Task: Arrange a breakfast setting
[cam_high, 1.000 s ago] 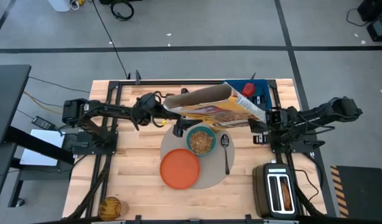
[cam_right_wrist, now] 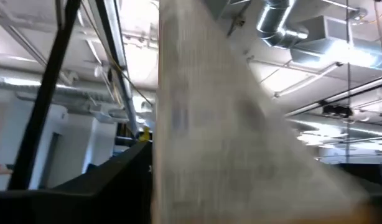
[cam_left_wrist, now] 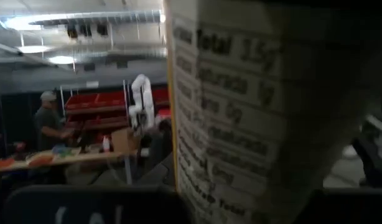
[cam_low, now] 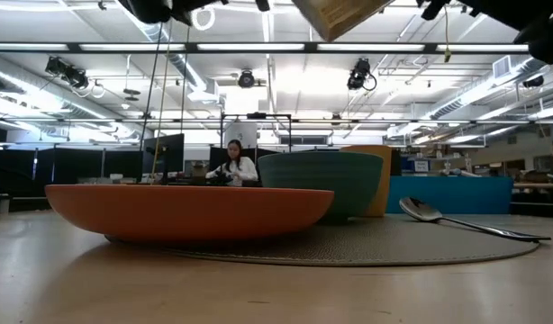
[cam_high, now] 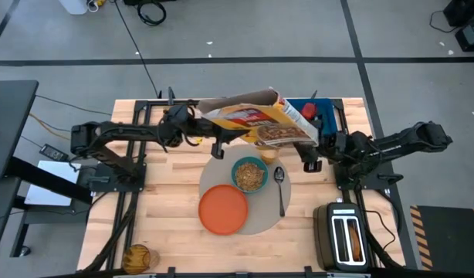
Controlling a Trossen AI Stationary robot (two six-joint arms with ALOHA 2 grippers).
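Note:
The cereal box (cam_high: pixel 279 122) hangs tilted above the back of the table, its yellow printed side showing. My left gripper (cam_high: pixel 225 142) is shut on its left part, and the printed box side (cam_left_wrist: pixel 234 112) fills much of the left wrist view. My right gripper (cam_high: pixel 311 157) is at the box's right end; the blurred box (cam_right_wrist: pixel 234 143) covers the right wrist view, so its grip cannot be judged. Below sits a teal bowl (cam_low: pixel 321 173) with cereal in it. An orange plate (cam_high: pixel 222 209) and a spoon (cam_high: pixel 279 176) lie on the round grey placemat (cam_high: pixel 256 220).
A toaster (cam_high: pixel 323 235) with bread in one slot stands front right. The blue bin (cam_high: pixel 328 116) is at the back right, partly behind the box. An amber glass (cam_high: pixel 137 259) lies front left. Another orange-yellow cup (cam_low: pixel 377 180) stands by the bowl. The front middle is bare.
The box has shifted slightly left and its tilt has changed. Both arms have moved a little, the right gripper leftward. More of the bowl and the cup beside it shows from above.

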